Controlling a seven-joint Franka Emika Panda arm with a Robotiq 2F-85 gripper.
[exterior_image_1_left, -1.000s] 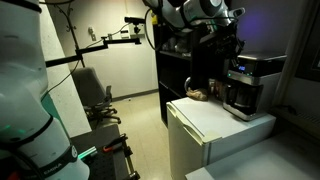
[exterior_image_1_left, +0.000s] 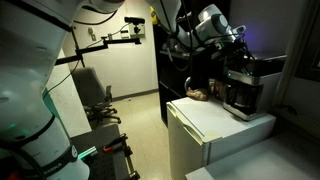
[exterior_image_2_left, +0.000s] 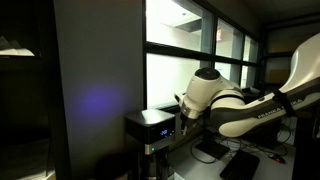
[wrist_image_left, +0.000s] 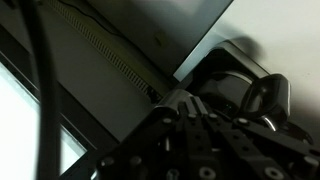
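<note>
A black and silver coffee maker (exterior_image_1_left: 266, 68) with a dark carafe (exterior_image_1_left: 242, 94) stands at the back right of the white counter. My gripper (exterior_image_1_left: 238, 60) is close to the upper front of the machine, on its left side. From the other exterior side, the coffee maker's top (exterior_image_2_left: 150, 117) is lit, and the dark gripper (exterior_image_2_left: 184, 118) hangs at its right. The wrist view shows a glossy black part (wrist_image_left: 225, 78) just beyond my gripper. The gripper looks shut, with nothing visible between its fingers; contact with the machine cannot be made out.
Brownish items (exterior_image_1_left: 198, 95) sit on the counter (exterior_image_1_left: 205, 117) left of the coffee maker. The counter's front part is clear. An office chair (exterior_image_1_left: 97, 97) stands on the floor farther left. Dark objects (exterior_image_2_left: 240, 165) lie below the arm in the second exterior view.
Over the last second my arm has come down, bringing the gripper lower beside the coffee maker's upper front. The coffee maker and counter items look unmoved.
</note>
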